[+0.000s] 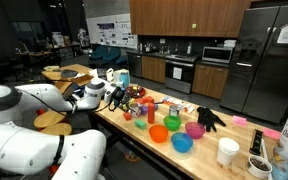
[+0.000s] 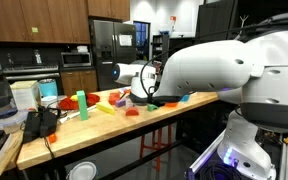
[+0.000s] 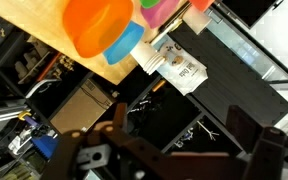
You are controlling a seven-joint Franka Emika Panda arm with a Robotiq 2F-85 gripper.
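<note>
Over the far left part of the table, my gripper (image 1: 116, 94) hangs at the end of the white arm. Its dark fingers (image 3: 120, 122) stand wide apart in the wrist view, and nothing shows between them. Below the table's edge, that view looks past the fingers to a dark floor. An orange bowl (image 1: 158, 133) and a blue bowl (image 1: 182, 143) sit on the near half of the table. Beyond them are a pink bowl (image 1: 195, 130) and a green bowl (image 1: 172, 123). A red bottle-like object (image 1: 151, 113) stands closer to the gripper.
A white container (image 1: 227, 151) stands toward the table's right end, with a black glove-like item (image 1: 211, 119) behind it. Several small coloured objects crowd the table near the gripper. A green upright block (image 2: 82, 101) stands on the tabletop (image 2: 69, 135), as does a black box-like device.
</note>
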